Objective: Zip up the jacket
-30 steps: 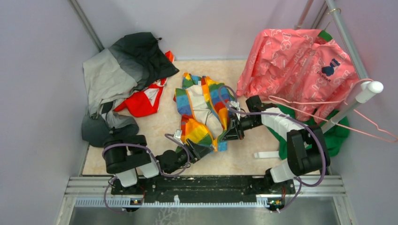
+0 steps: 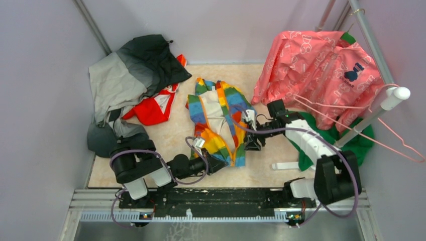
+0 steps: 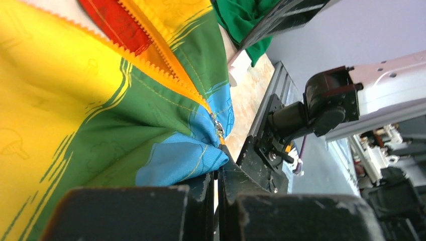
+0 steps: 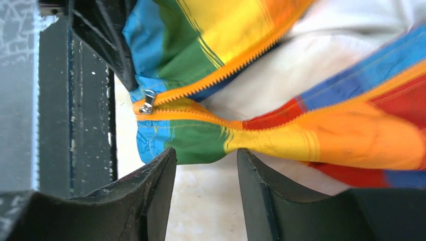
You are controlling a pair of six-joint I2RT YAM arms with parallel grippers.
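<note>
The rainbow jacket (image 2: 217, 120) lies front up on the table, zipper sides apart along most of their length. They meet at the lower hem, where a silver slider (image 4: 147, 102) sits, also seen as a metal pull (image 3: 218, 125). My left gripper is shut at the blue and green hem just below the slider, with a fold of that fabric at its fingertips. My right gripper is part open above the jacket's right edge near the hem, nothing clearly between its fingers.
Grey, black and red garments (image 2: 135, 75) are piled at left. A pink garment (image 2: 314, 70), green cloth (image 2: 359, 145), hangers and a metal rack crowd the right. Bare table (image 2: 115, 175) shows around the jacket's lower end.
My right gripper has moved right and a little back from the zipper at the hem, its arm shifting outward. The left gripper has moved slightly down, the hem with it.
</note>
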